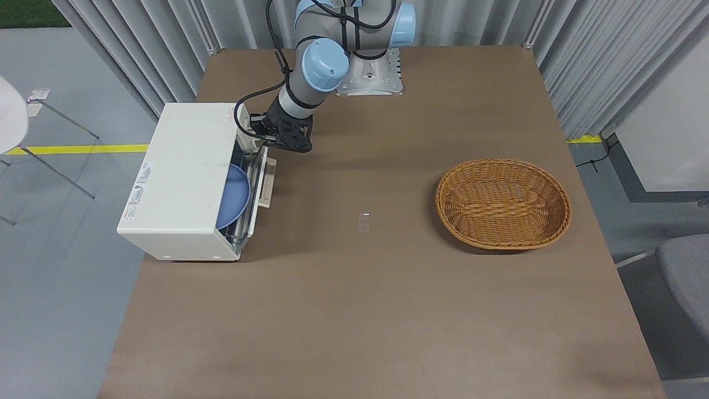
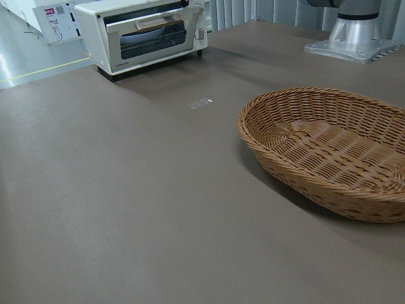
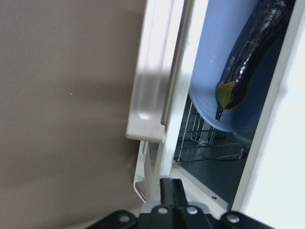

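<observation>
The white toaster oven [image 1: 179,179] sits at the table's left, its glass door [image 2: 152,44] tilted part open, with a light handle [image 3: 152,86] along it. Inside lies a blue plate [image 1: 232,196] bearing a dark eggplant [image 3: 248,57], seen in the wrist view. My gripper is at the oven's open front, over the door's end near the wall side, pointing down; its fingertips are mostly hidden in the front view, and in the wrist view I cannot tell whether they are open or shut.
An empty wicker basket [image 1: 502,204] stands at the table's right. The middle of the table [image 1: 399,312] is clear apart from small transparent tape pieces [image 1: 363,223]. The arm's base [image 1: 369,76] is at the back edge.
</observation>
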